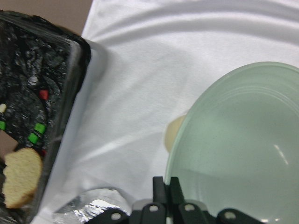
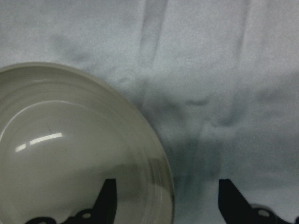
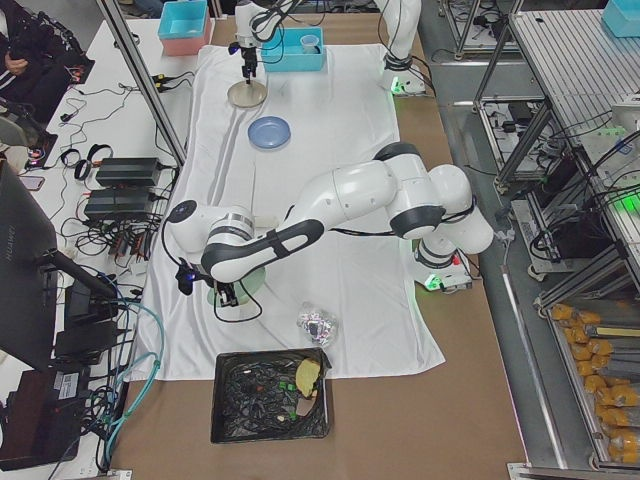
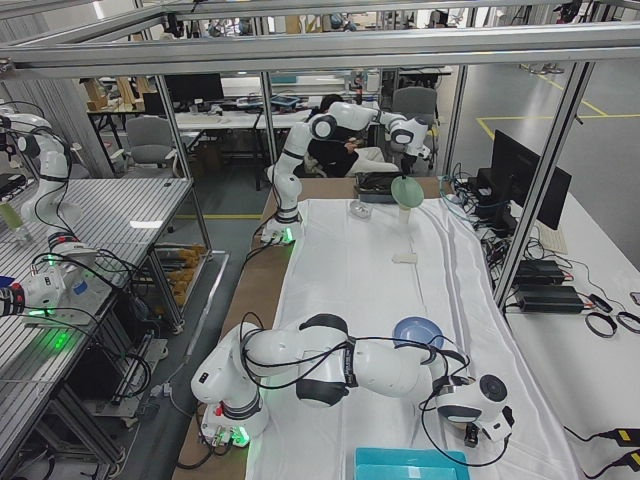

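Observation:
My left gripper is shut on the rim of a pale green plate [image 1: 238, 140], held raised over the cloth in the camera right view [image 4: 407, 193]. A beige item, partly hidden behind it, shows in the left wrist view. My right gripper is open low over a beige plate [image 2: 79, 144], one finger over the plate and the other outside its rim.
A black lined tray [image 3: 250, 400] with bread [image 1: 21, 177] and small coloured pieces stands at the near end. Crumpled foil [image 3: 316, 324], a blue plate [image 3: 269, 132] and a blue bin [image 3: 282, 60] are also around. The middle cloth is mostly clear.

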